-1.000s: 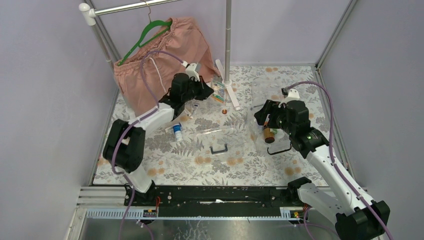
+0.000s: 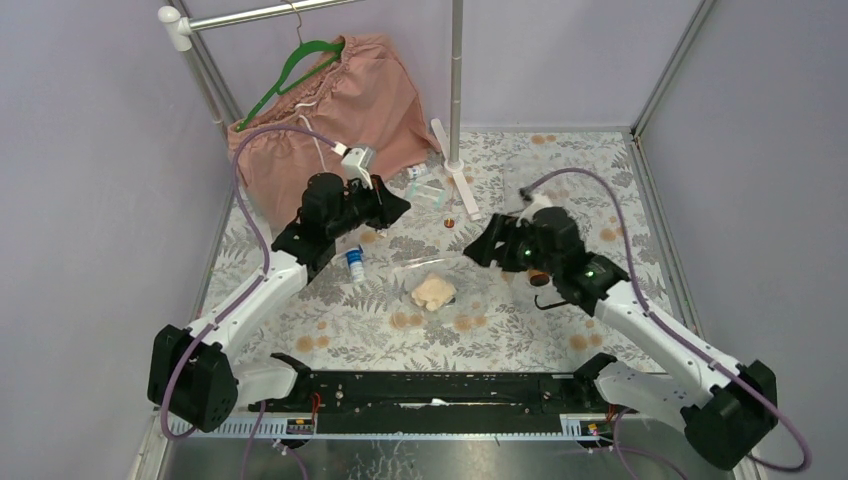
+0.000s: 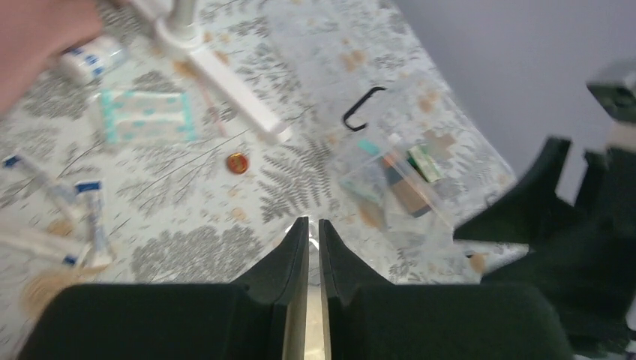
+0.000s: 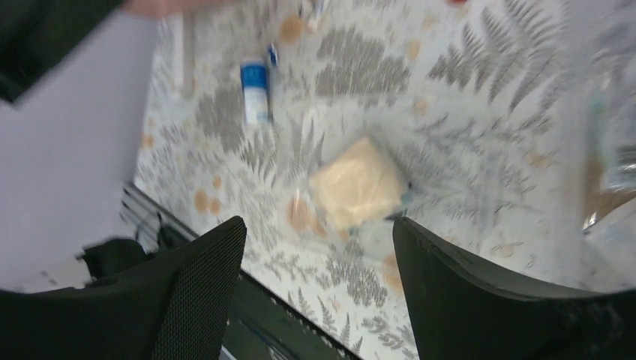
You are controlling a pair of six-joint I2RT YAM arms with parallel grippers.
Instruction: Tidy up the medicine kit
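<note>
My left gripper [image 2: 402,212] is shut above the left-middle of the table, nothing showing between its fingertips. My right gripper [image 2: 478,254] stands open and empty; in the right wrist view its fingers [image 4: 202,281] frame a beige item [image 4: 358,184]. That crumpled item lies on the clear plastic case [image 4: 450,225] at the table's centre. To the right, a second clear case [image 3: 367,161] holds a brown bottle [image 3: 405,187] and a small green box [image 3: 425,163]. Loose behind are a pale teal packet [image 3: 146,116], a white-and-blue bottle [image 3: 91,58] and a small red round thing [image 3: 238,163].
A blue-capped white bottle [image 2: 355,263] stands or lies left of the centre case; slim tube-like items [image 3: 96,217] are near the left arm. A rack's white foot [image 2: 466,195] and a pink cloth [image 2: 360,95] on a green hanger occupy the back. The front strip of table is clear.
The beige item has come onto the centre case, covering most of its black handle. My left gripper has drawn back leftward; my right arm has swung left and forward, towards the centre.
</note>
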